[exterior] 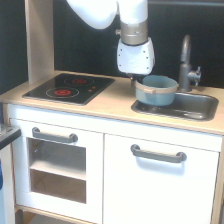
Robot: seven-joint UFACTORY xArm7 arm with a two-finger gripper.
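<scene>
A grey-blue pot (158, 92) stands or hangs over the left part of the sink (190, 106). Whether it touches the sink or the counter edge is unclear. My gripper (135, 79) comes down from above at the pot's left side, where a beige handle seems to be. The fingers are small and dark against the background, so their grip on the handle cannot be made out.
A black stove top (70, 88) lies on the left of the wooden counter (112, 104). Behind the sink rises a dark faucet (186, 65). Below, the left cabinet has an open-fronted shelf space (58, 160); the right cabinet door (155, 185) is closed.
</scene>
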